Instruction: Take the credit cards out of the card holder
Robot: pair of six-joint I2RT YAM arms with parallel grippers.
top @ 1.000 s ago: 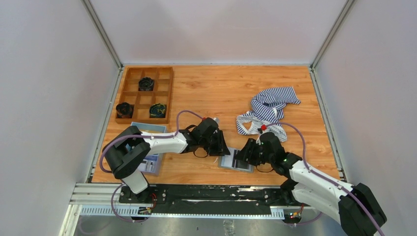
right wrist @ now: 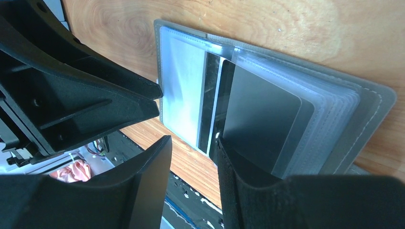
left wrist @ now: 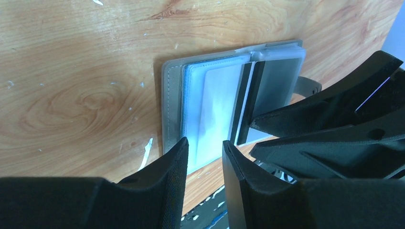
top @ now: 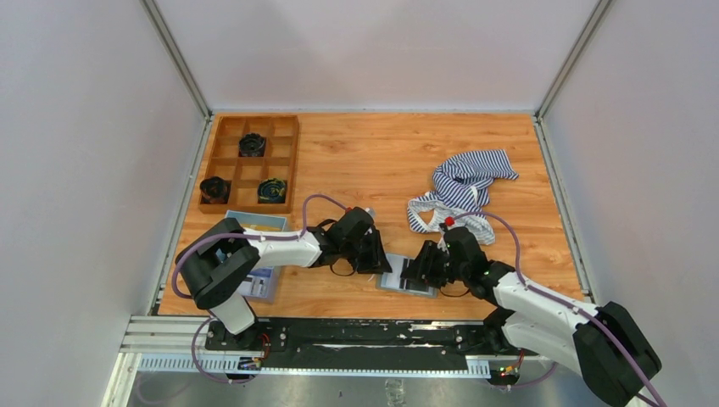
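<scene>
The grey card holder (top: 409, 286) lies spread open on the table between my two arms, its clear plastic sleeves facing up. In the left wrist view a white card (left wrist: 220, 95) shows in the sleeve on one half. A dark grey card (right wrist: 258, 114) sits in the sleeves on the other half, seen in the right wrist view. My left gripper is part open over the edge of the white-card half, nothing visibly gripped. My right gripper is part open too, one fingertip overlapping the holder near its middle strip; whether it touches cannot be told.
A striped cloth (top: 470, 182) lies behind the right arm. At the back left stands a wooden compartment tray (top: 284, 157) with dark round items, and a box (top: 261, 287) is beneath the left arm. The table's back middle is clear.
My left gripper has shifted slightly left, and the right one has moved a little left too. The card holder lies in the same place.
</scene>
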